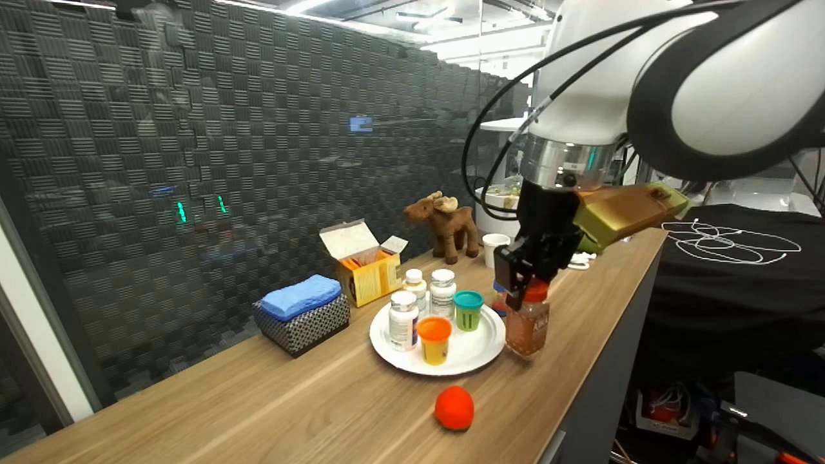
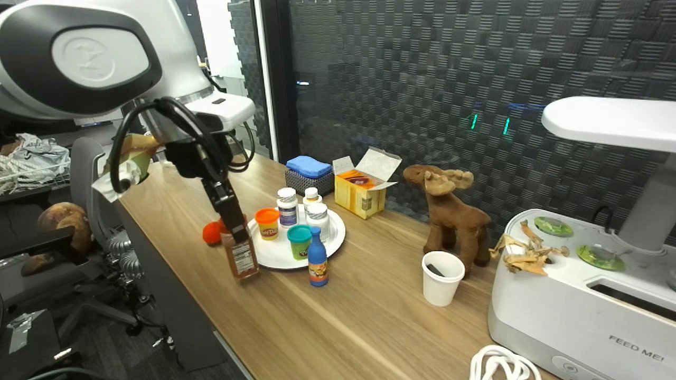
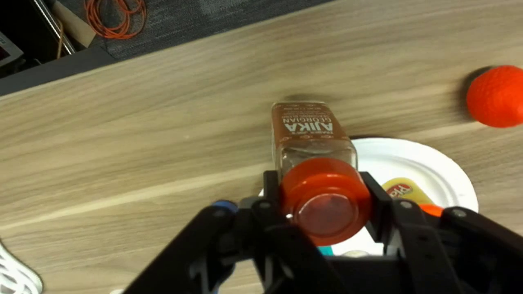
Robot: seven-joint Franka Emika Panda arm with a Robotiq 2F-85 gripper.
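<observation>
A spice jar [image 1: 527,331] with a red lid and brown contents hangs tilted from my gripper, whose fingers close on either side of the lid. Its label reads AJIKA in the wrist view. In exterior view 2 the jar [image 2: 241,256] is at the near edge of the white plate [image 2: 279,254], seemingly raised off the table. On that plate stand an orange-lidded tub [image 1: 434,341], a teal-lidded tub [image 1: 468,310] and several white-capped bottles [image 1: 403,321]. The lid hides part of the plate in the wrist view.
A blue bottle [image 2: 317,258] stands just beside the plate. The red ball [image 1: 454,408] lies in front of it. Behind are a yellow open box [image 1: 372,277], a basket with blue cloth [image 1: 301,313], a plush moose [image 2: 451,212] and a white cup [image 2: 441,282]. Bare table stretches front left.
</observation>
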